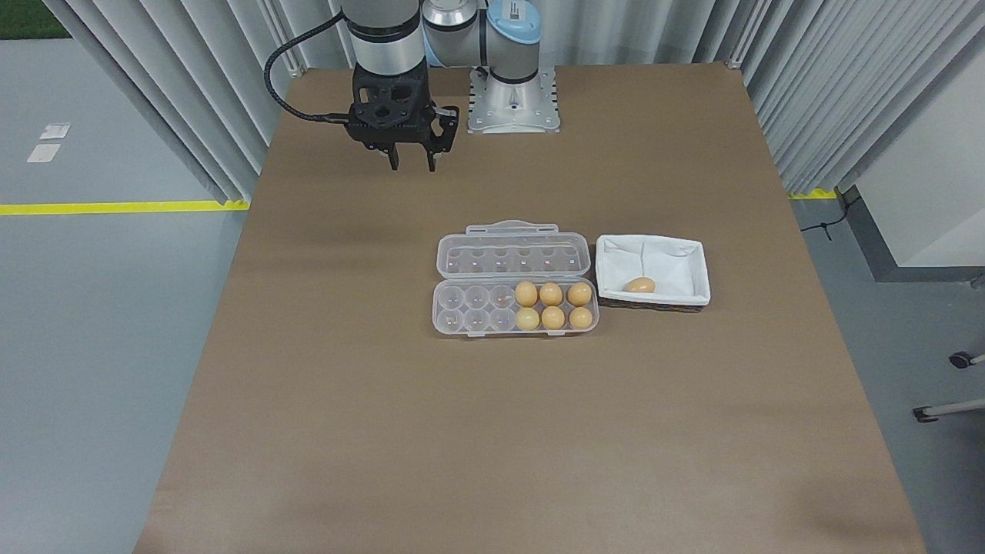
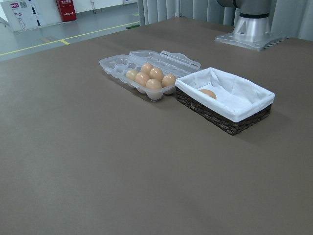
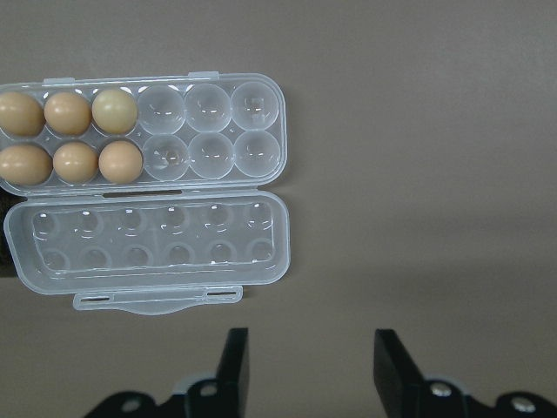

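Observation:
An open clear egg carton [image 1: 475, 318] lies mid-table, several brown eggs [image 3: 77, 162] in one end of its tray and empty cups at the other. Its lid [image 3: 148, 241] is folded back. Right of it in the front view, a dark wicker basket with white cloth [image 1: 679, 272] holds one egg [image 1: 639, 285]. My black gripper [image 1: 412, 161] hangs above the table's back, behind the carton; in the wrist view its two fingers [image 3: 233, 366] stand wide apart with nothing between them.
The robot's base plate [image 1: 512, 117] sits at the table's back edge. The brown table [image 1: 517, 434] is bare in front, to the left and to the right of the carton and basket.

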